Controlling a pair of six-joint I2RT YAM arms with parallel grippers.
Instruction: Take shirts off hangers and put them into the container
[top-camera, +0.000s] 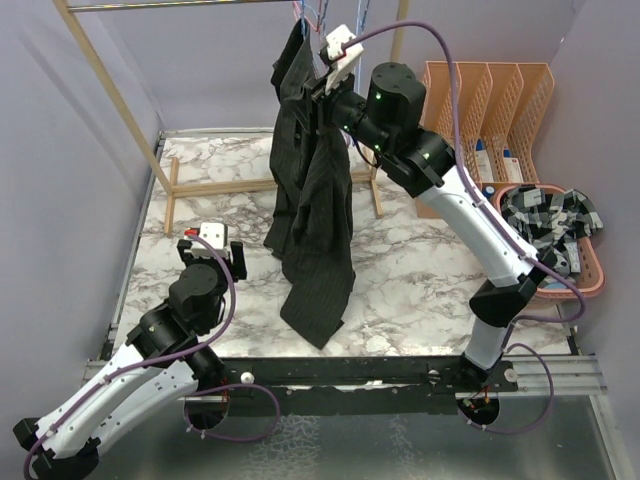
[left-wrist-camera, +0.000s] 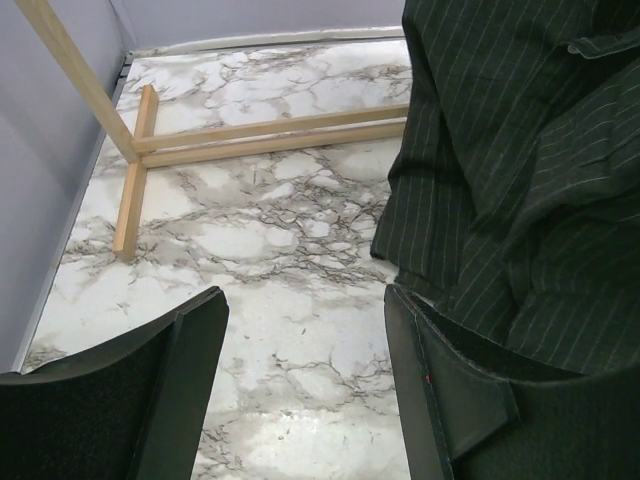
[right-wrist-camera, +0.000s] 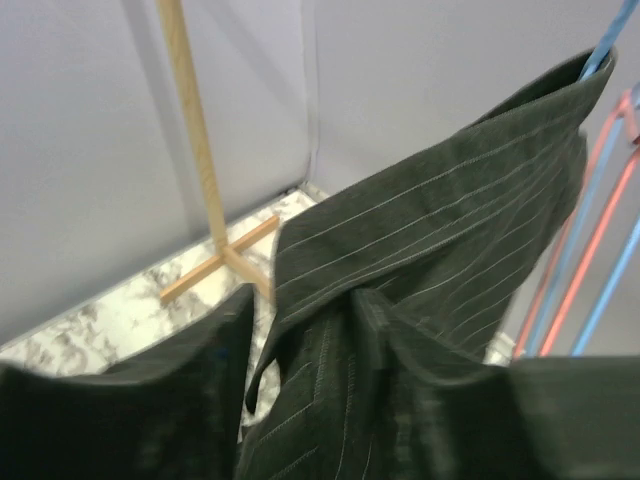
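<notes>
A dark striped shirt (top-camera: 310, 240) hangs from the rack's top bar, its upper part around a blue hanger (right-wrist-camera: 604, 45). My right gripper (top-camera: 318, 95) is shut on the shirt (right-wrist-camera: 420, 210) high up near the hanger; the cloth runs between its blurred fingers in the right wrist view. My left gripper is open and low at the left, facing the shirt's lower folds (left-wrist-camera: 510, 180), with only marble floor between its fingers.
A wooden rack (top-camera: 220, 185) stands behind. Several coloured hangers (right-wrist-camera: 590, 260) hang beside the shirt. Orange racks (top-camera: 485, 100) and a pink basket with checked cloth (top-camera: 550, 230) are at the right. Bare marble surrounds the left gripper.
</notes>
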